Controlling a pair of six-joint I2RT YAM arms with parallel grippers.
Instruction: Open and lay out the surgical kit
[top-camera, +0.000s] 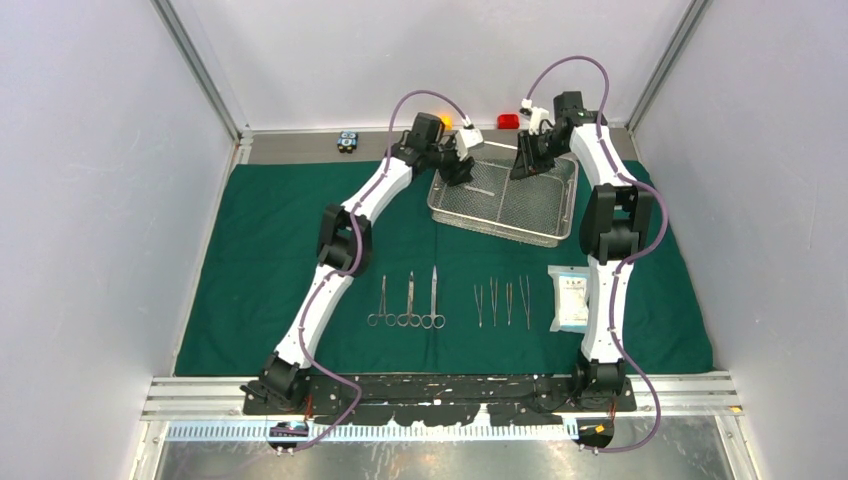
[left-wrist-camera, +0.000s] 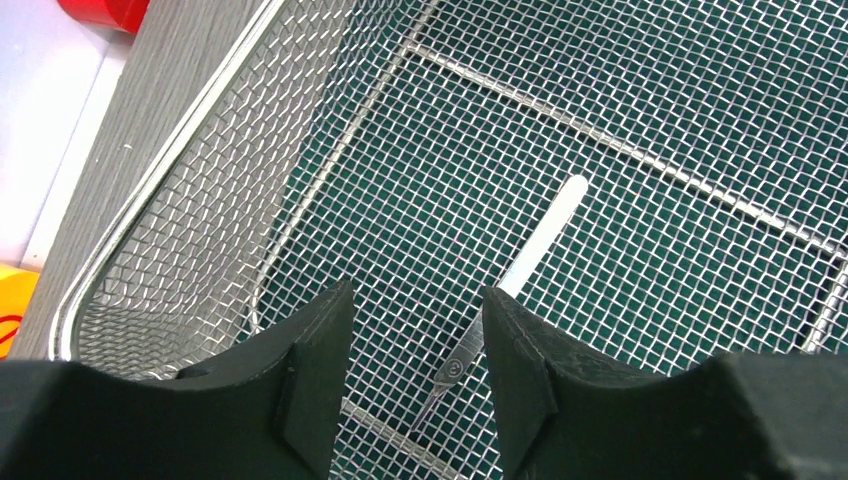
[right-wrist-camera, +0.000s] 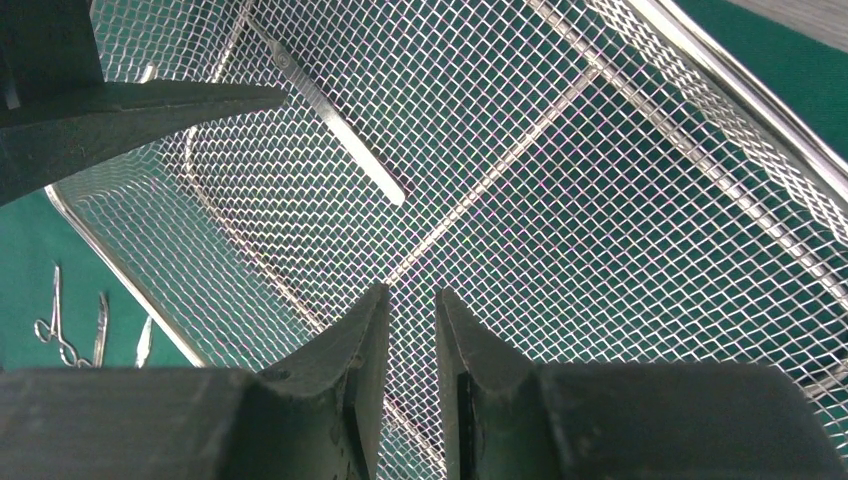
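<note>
A wire mesh tray (top-camera: 535, 235) holds one scalpel handle (left-wrist-camera: 540, 232), lying on the mesh floor in the left compartment. My left gripper hangs right over the scalpel, fingers apart with nothing visible between them. My right gripper is over the tray's right part, fingers partly apart and empty. Scissor-like instruments (top-camera: 410, 315), several tweezers (top-camera: 509, 300) and a white packet (top-camera: 570, 300) lie in a row on the green cloth.
A red block (top-camera: 508, 121), a yellow object (top-camera: 446, 121) and a small blue-black object (top-camera: 347, 142) sit along the back. The cloth (top-camera: 260, 250) at left looks mostly clear.
</note>
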